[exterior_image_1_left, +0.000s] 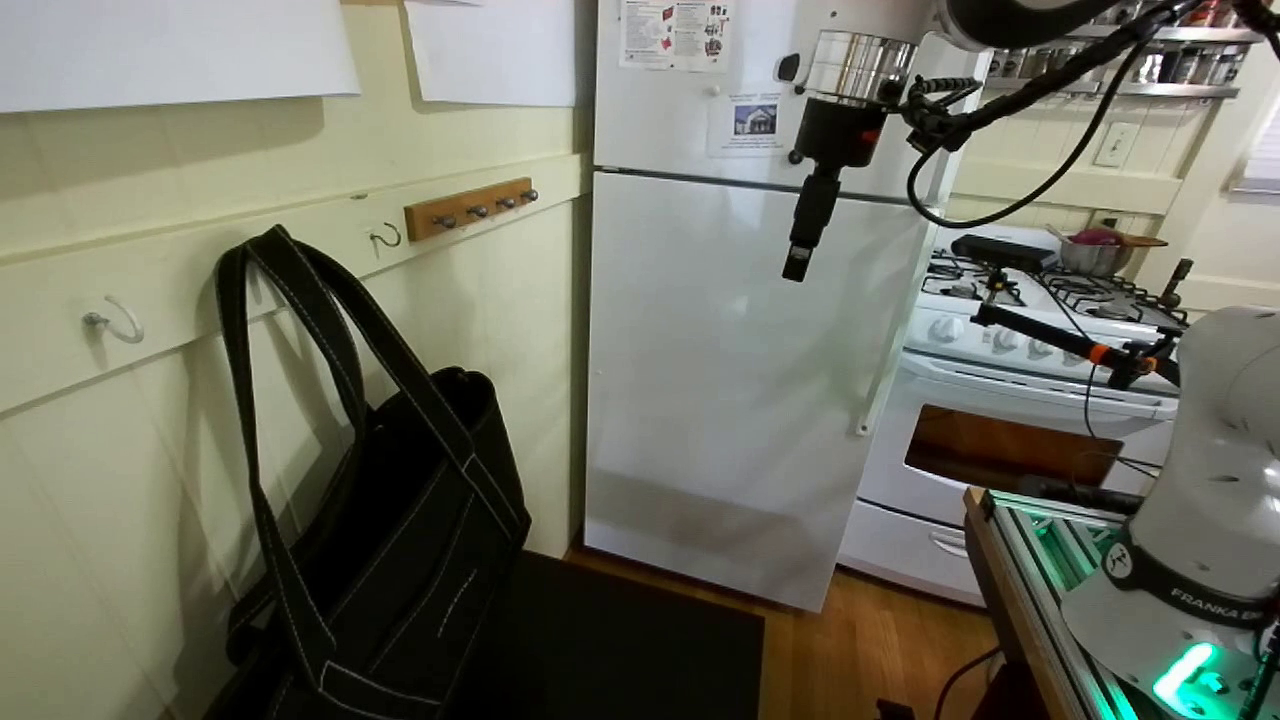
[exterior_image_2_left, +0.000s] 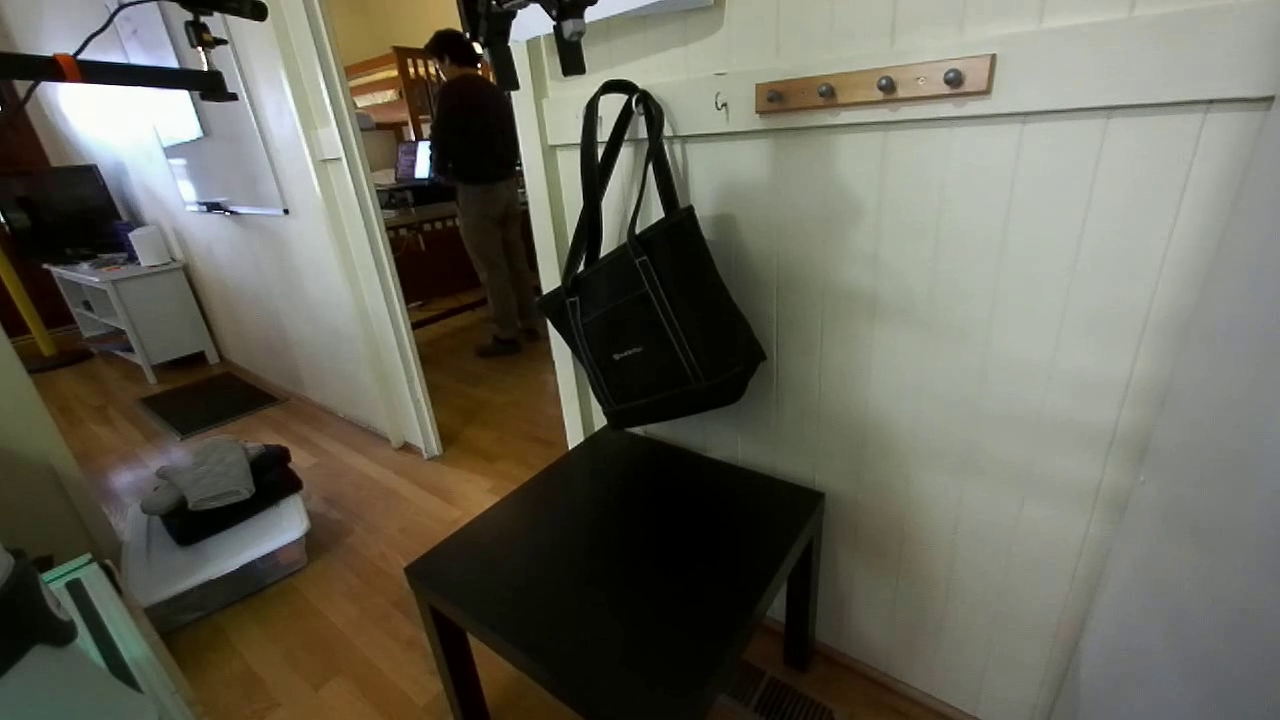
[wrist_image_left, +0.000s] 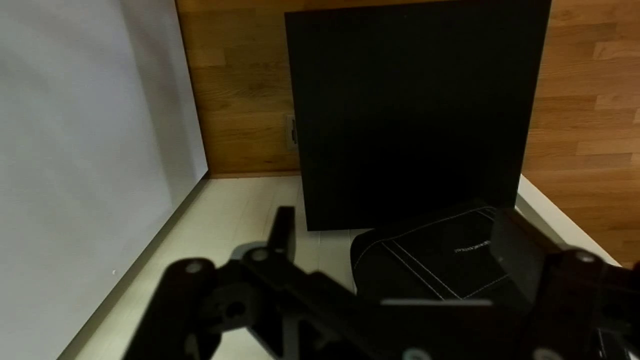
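A black tote bag (exterior_image_2_left: 660, 324) with white stitching hangs by its straps on the wall; straps cover most of its hook. In exterior view 1 my gripper (exterior_image_1_left: 797, 262) points down before the white fridge, well away from the bag and higher than its body. Its two fingers stand wide apart in the wrist view, the left fingertip (wrist_image_left: 282, 231) over pale wall, and nothing is held between them. The bag's lower front (wrist_image_left: 438, 258) shows beyond the gripper there, partly covered by it. Exterior view 2 catches only the fingers, at the top edge.
Below the bag stands a black square table (exterior_image_2_left: 624, 552) with a bare top. The wall carries a wooden peg rack (exterior_image_1_left: 470, 209), a dark hook (exterior_image_1_left: 385, 236) and a pale hook (exterior_image_1_left: 116, 322). The fridge (exterior_image_1_left: 720, 384) bounds the space; a person (exterior_image_2_left: 480, 180) stands in the far room.
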